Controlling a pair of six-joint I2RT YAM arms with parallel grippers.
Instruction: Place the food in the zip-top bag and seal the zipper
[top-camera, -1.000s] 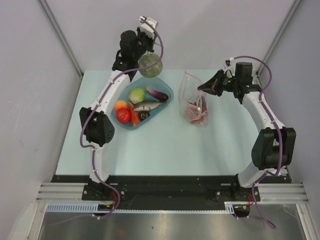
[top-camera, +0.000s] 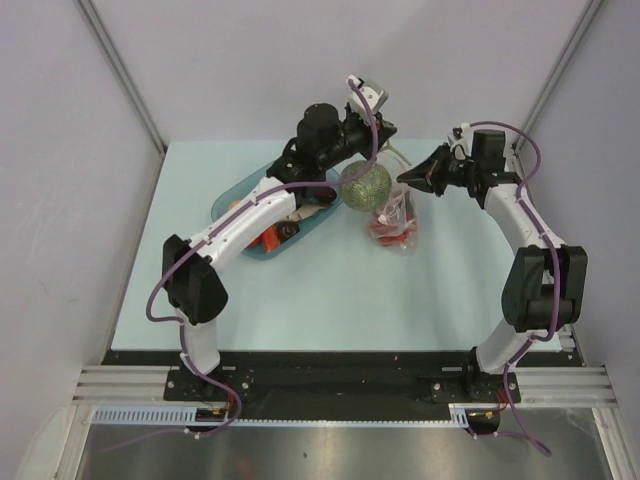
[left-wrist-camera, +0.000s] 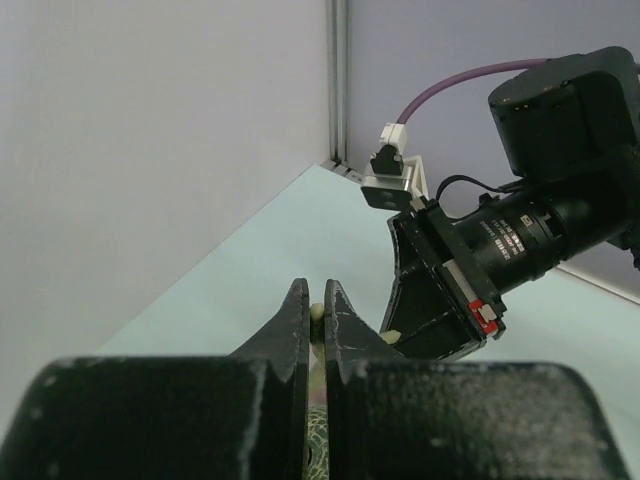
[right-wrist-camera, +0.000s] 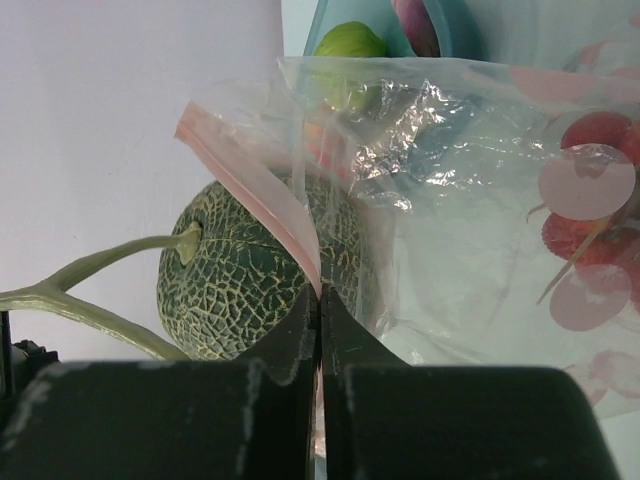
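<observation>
A green netted melon (top-camera: 366, 188) (right-wrist-camera: 225, 290) with a forked stem (right-wrist-camera: 95, 270) hangs from my left gripper, which is shut on the stem high by the bag's mouth. The clear zip bag (top-camera: 395, 225) (right-wrist-camera: 470, 240) holds red items and stands on the table, partly hidden by the melon in the top view. My right gripper (top-camera: 405, 178) is shut on the pink-edged rim of the bag. The melon shows behind the bag's rim in the right wrist view; whether it is inside cannot be told.
The blue bowl (top-camera: 267, 250) of food, with a cabbage (right-wrist-camera: 350, 40) and an eggplant, lies left of the bag, partly under the left arm. The front and right of the table (top-camera: 330, 310) are clear.
My left gripper has carried the melon rightward from above the bowl to the bag's mouth. The right arm has stayed about where it was.
</observation>
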